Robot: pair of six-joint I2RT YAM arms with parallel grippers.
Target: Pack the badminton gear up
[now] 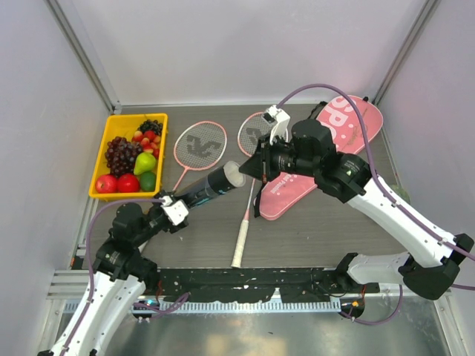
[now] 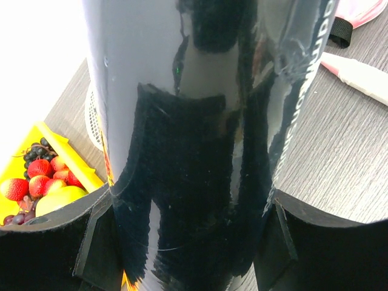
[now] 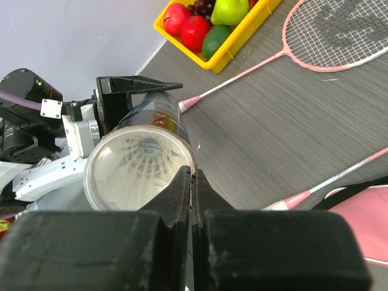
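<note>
A dark shuttlecock tube hangs over the table with my left gripper closed round its body. My right gripper is shut at the tube's open white end, fingertips on its rim; shuttlecock feathers show inside. Two pink rackets lie on the table, the second partly under the right arm. The pink racket bag lies to the right with a black strap.
A yellow crate of fruit stands at the back left. Bare tabletop shows at the front middle and front right. Walls enclose both sides and the back.
</note>
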